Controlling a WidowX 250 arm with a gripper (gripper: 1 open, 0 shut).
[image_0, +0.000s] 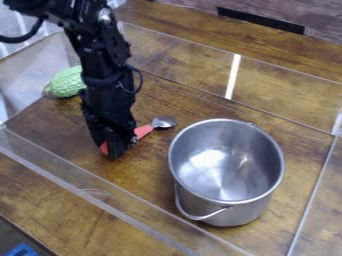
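Observation:
My black gripper (115, 140) reaches down from the top left to the wooden table, over a spoon with a red handle and a silver head (164, 122). The red handle (143, 133) shows at the fingertips, partly hidden by them. I cannot tell whether the fingers are closed on it. A large stainless steel pot (226, 171) stands upright to the right of the spoon, its wire handle hanging at the front left.
A green and white corn cob (66, 82) lies at the upper left behind the arm. The wooden table (274, 75) is clear at the back right. Clear strips or panels border the work area at the left and front.

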